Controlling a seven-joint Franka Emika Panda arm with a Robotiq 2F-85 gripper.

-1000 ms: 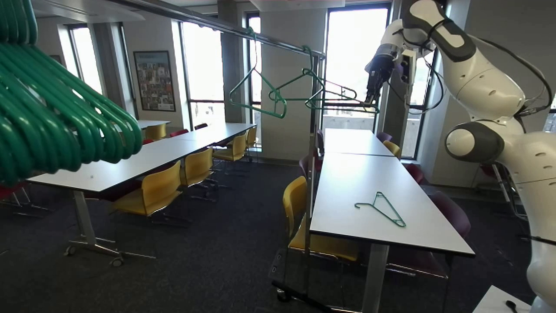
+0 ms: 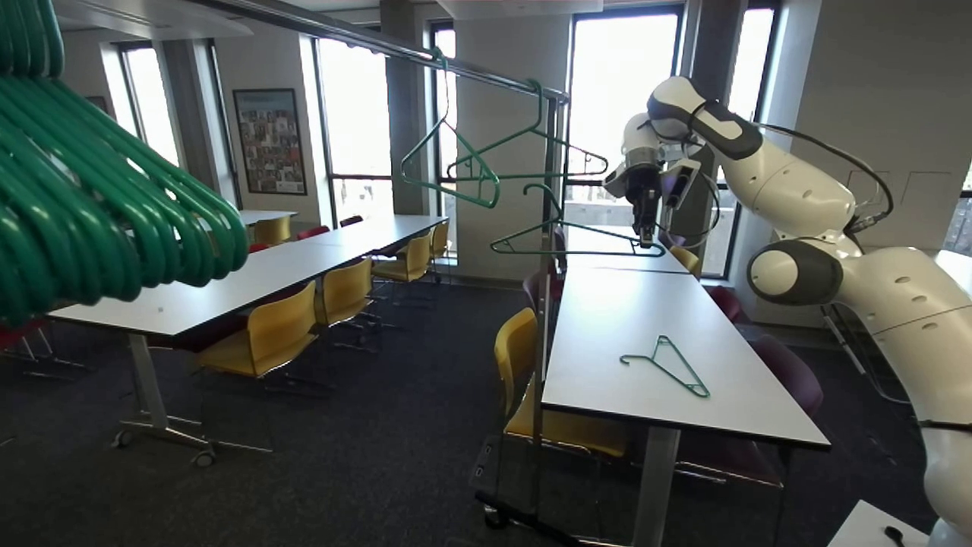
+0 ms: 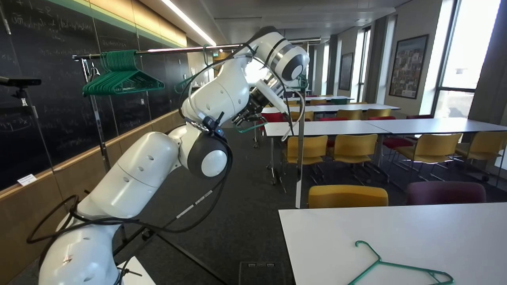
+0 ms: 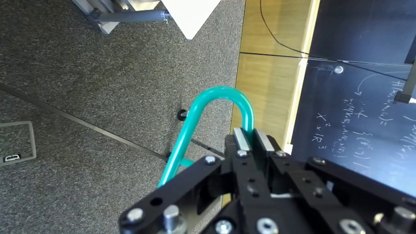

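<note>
In the wrist view, my gripper is shut on the rounded end of a green hanger (image 4: pixel 186 132). Exterior view 1 shows that held hanger (image 2: pixel 583 238) level below the rail, its hook pointing up and free of the metal rail (image 2: pixel 483 74). My gripper (image 2: pixel 648 238) has it by its right end. Two other green hangers hang from the rail, the nearer hanger (image 2: pixel 474 182) and one at the rail's end (image 2: pixel 569 173). A further hanger (image 2: pixel 679 374) lies flat on the white table (image 2: pixel 610 319).
A dense bunch of green hangers (image 3: pixel 121 78) hangs at the rail's other end. The rack's upright post (image 2: pixel 544 319) stands close to the held hanger. Yellow chairs (image 2: pixel 280 333) line another long table (image 2: pixel 273 264).
My gripper has moved down and slightly left, carrying the hanger lower, away from the rail. The hanger at the rail's end has shifted a little left.
</note>
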